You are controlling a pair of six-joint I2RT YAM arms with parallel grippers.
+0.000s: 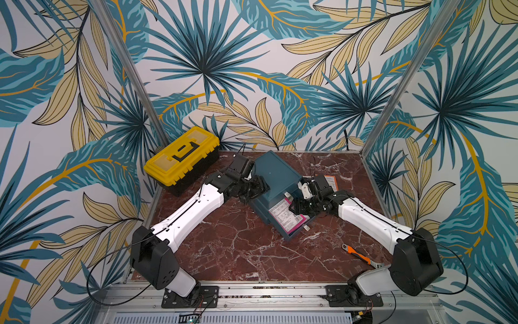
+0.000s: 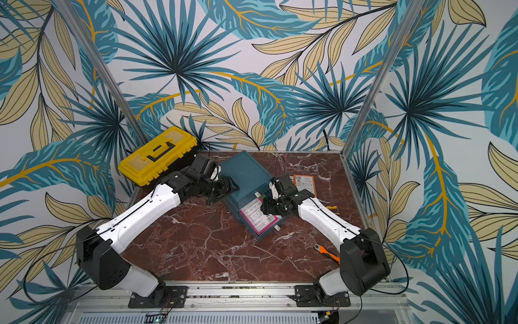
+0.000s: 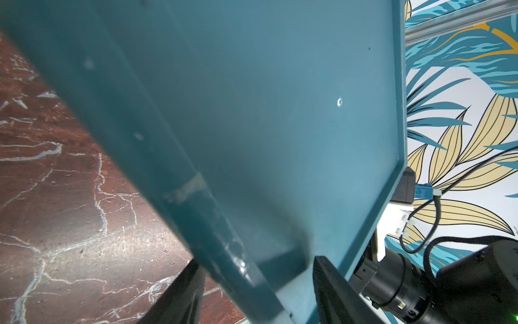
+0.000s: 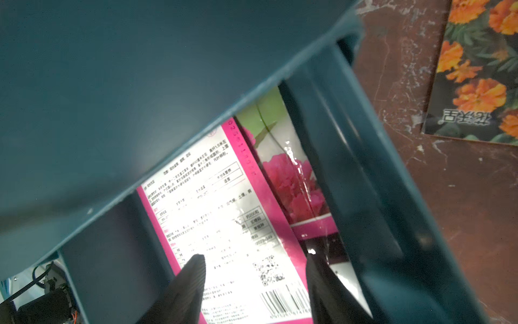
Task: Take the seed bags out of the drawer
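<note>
The teal drawer unit [image 1: 272, 172] sits mid-table, its drawer [image 2: 258, 233] pulled out toward the front right. My left gripper is shut on the unit's edge. My right gripper is open above the drawer. Inside lie a white seed bag with pink border [image 4: 210, 205] and a pink-flower seed bag [image 4: 288, 189] beside it, partly under the overhanging housing. An orange marigold seed bag [image 4: 469, 91] lies on the table right of the drawer.
A yellow toolbox [image 1: 180, 154] stands at back left. An orange-handled wrench [image 1: 358, 253] lies at front right. The front-centre table [image 1: 226, 253] is clear.
</note>
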